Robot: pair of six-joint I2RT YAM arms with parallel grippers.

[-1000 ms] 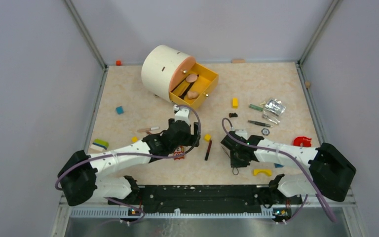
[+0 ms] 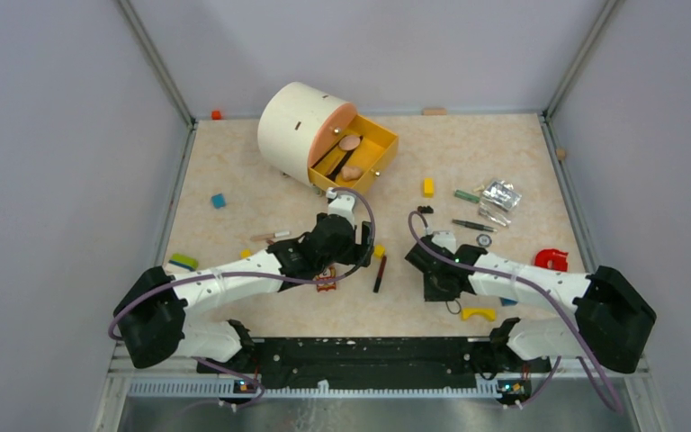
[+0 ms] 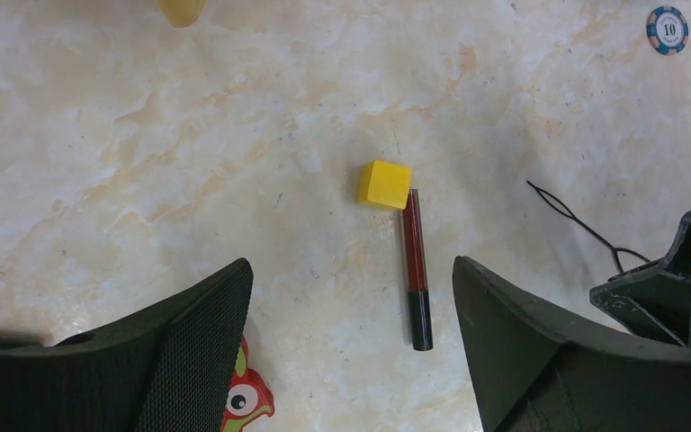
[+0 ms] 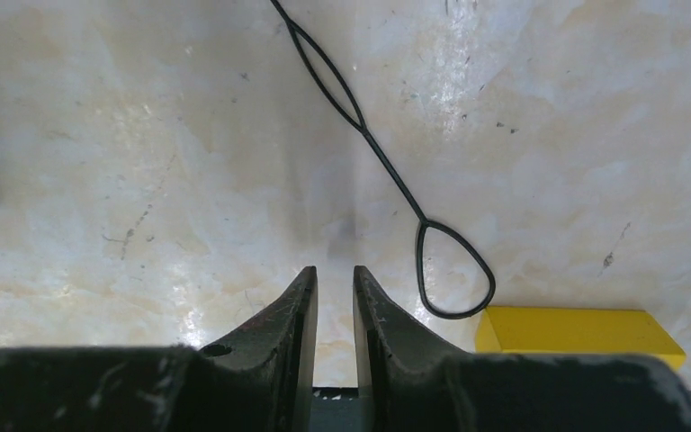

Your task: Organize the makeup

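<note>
The cream drum-shaped organizer stands at the back with its yellow drawer out, makeup brushes inside. My left gripper hangs over the middle, fingers parted with nothing between, above a dark red stick and yellow cube. My right gripper is low at the front right, fingers close together; whether anything is between them I cannot see. Beside it lies a thin black looped cord, near a yellow piece. Several pens and silver packets lie at right.
A red object sits at the right edge. A blue block and a green-yellow block lie at left. Bare table surrounds the blue block. A colourful red piece lies below the left gripper.
My left gripper has shifted slightly right from a second ago. My right gripper has moved slightly right, and the cord's loop appears shifted right with it.
</note>
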